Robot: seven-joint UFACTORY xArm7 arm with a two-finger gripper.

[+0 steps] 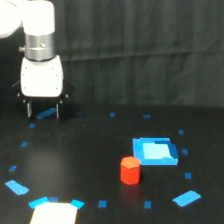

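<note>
My white gripper (43,112) hangs over the far left of the dark table, its two dark fingers spread apart. It is open, and nothing shows between the fingers. A red block (129,171) with a many-sided outline stands right of the middle, well away from the gripper. Just behind it and to its right is a blue-rimmed square tray (140,143) with a white inside. At the bottom left, a pale cream object (54,214) is partly cut off by the frame's edge.
Small blue marks dot the table in rows. Larger light-blue tape pieces lie at the left (16,187) and the lower right (186,199). A dark curtain (140,50) closes off the back. The middle of the table is clear.
</note>
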